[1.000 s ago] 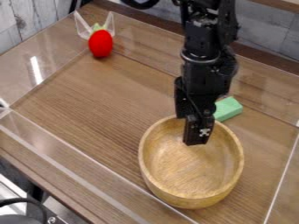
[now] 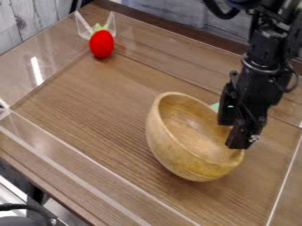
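My black gripper (image 2: pixel 237 125) is at the right rim of a large yellow-tan bowl (image 2: pixel 177 150), which is tilted, its left side raised. The fingertips reach down at that rim; whether they close on it is unclear. A green object (image 2: pixel 216 107) is mostly hidden behind the gripper and bowl.
A red oval object (image 2: pixel 101 44) sits at the back left, beside a small pale, pronged item (image 2: pixel 97 26). The wooden table (image 2: pixel 71 132) is clear on the left and front. A wall edge runs along the top right.
My gripper has moved right to the bowl's right side. The bowl has gone from lying flat to tilted, and sits a little higher in view.
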